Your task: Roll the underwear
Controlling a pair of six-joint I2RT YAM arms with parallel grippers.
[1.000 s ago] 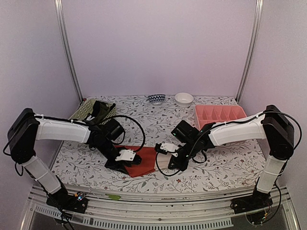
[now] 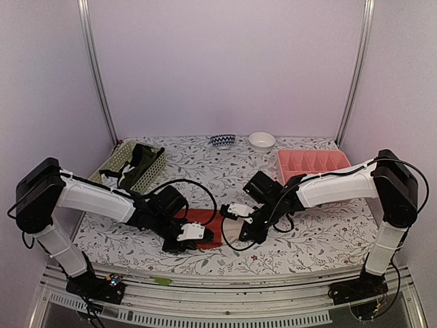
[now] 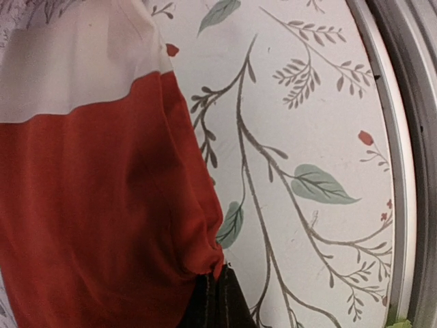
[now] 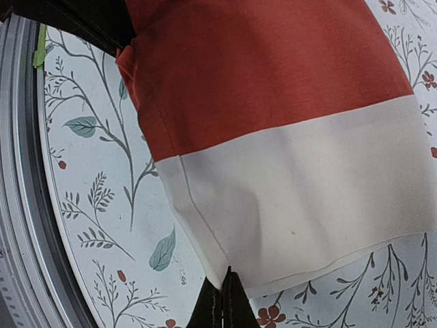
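Observation:
The underwear lies flat on the table, its red body (image 2: 202, 216) and broad white band (image 2: 233, 229) between both arms. In the left wrist view the red cloth (image 3: 95, 198) fills the left side, its near edge bunched at the tips of my left gripper. That gripper is shut; whether the cloth is pinched between its tips cannot be told. My right gripper is shut on the near corner of the white band (image 4: 293, 198). In the top view the arms hide parts of the cloth.
A basket (image 2: 157, 166) with dark clothing stands at the back left, a pink divided box (image 2: 311, 161) at the back right. Two bowls, one patterned (image 2: 222, 141) and one white (image 2: 261, 141), sit at the back. The middle behind the arms is clear.
My left gripper has moved right and slightly toward the front edge, along the red part of the cloth. The right arm has stayed where it was.

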